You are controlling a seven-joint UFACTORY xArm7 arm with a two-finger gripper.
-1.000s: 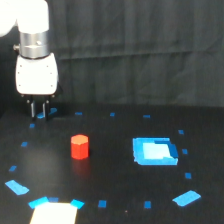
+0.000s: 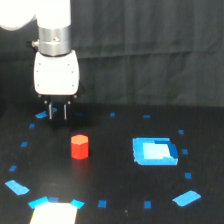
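Observation:
A small red block (image 2: 80,147) with a hexagonal outline sits on the dark table in the left half of the view. Above and to the left of it in the picture is my gripper (image 2: 59,112), pointing down from the white arm. Its thin dark fingers stand apart, and nothing shows between them. Gripper and block do not touch.
A blue-bordered square with a white middle (image 2: 156,151) lies on the right. At the bottom left is a pale square (image 2: 54,213) with blue tape around it. Small blue marks dot the table, which is otherwise clear between these things.
My gripper has moved to the right and slightly down in the picture, closer to the red block. The block and the squares have stayed where they were.

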